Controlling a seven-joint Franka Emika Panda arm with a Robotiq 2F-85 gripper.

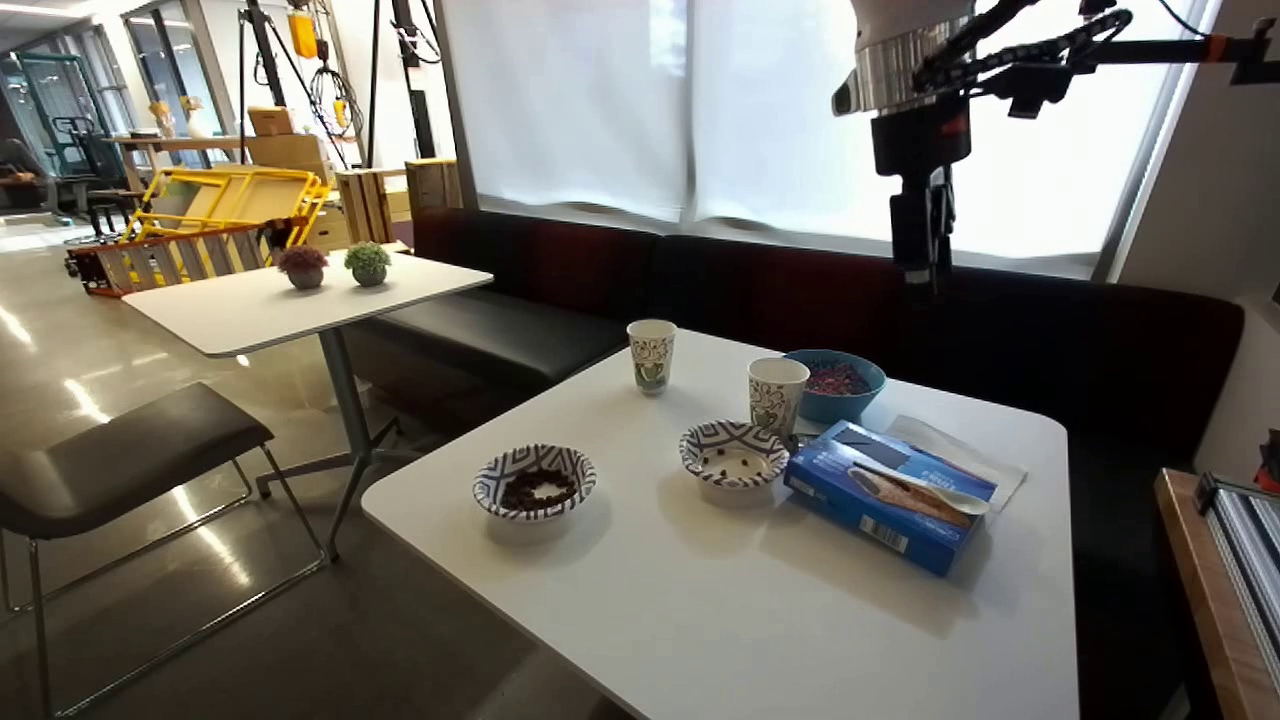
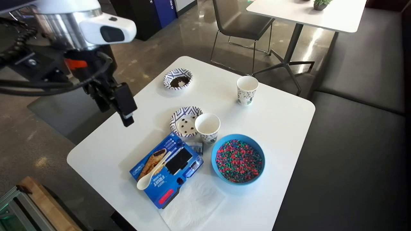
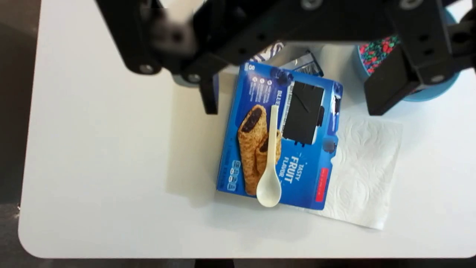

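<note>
My gripper is open and empty, held well above the table. Through its parted fingers the wrist view shows a blue snack box (image 3: 303, 178) lying flat, with a white spoon (image 3: 269, 187) resting on top of it. A blue bowl (image 2: 262, 169) of small red, green and purple bits stands beside the box. Close by are a paper cup (image 2: 208, 129) and a patterned bowl (image 2: 177, 131) with a few dark pieces. Farther off sit another patterned bowl (image 1: 534, 462) with more dark pieces and a second paper cup (image 1: 650, 360).
A white paper towel (image 3: 363, 178) lies flat along one side of the box, and a small dark packet (image 3: 308, 64) sits by its end. Bare tabletop (image 1: 720, 612) stretches in front of the bowls. A dark bench (image 2: 350, 127) runs along one table side.
</note>
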